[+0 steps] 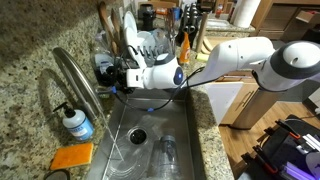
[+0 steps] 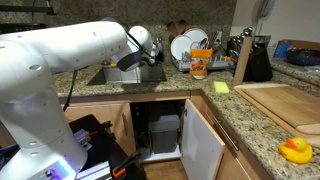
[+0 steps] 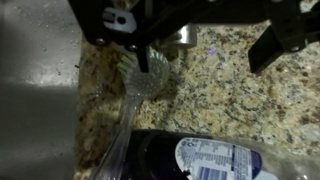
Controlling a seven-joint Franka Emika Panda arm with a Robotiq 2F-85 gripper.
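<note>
My gripper is at the far left corner of the sink, low beside the wall. In the wrist view its two dark fingers stand wide apart, the left finger and the right finger, with speckled counter showing between them. Below and close to the left finger lies a scrub brush with pale bristles and a clear handle. A dark bottle with a blue and white label lies across the bottom of that view. Neither appears gripped.
The sink holds a clear bottle-like object. Along its left are a tall faucet, a soap bottle and an orange sponge. A dish rack stands behind. A rubber duck sits on the right counter.
</note>
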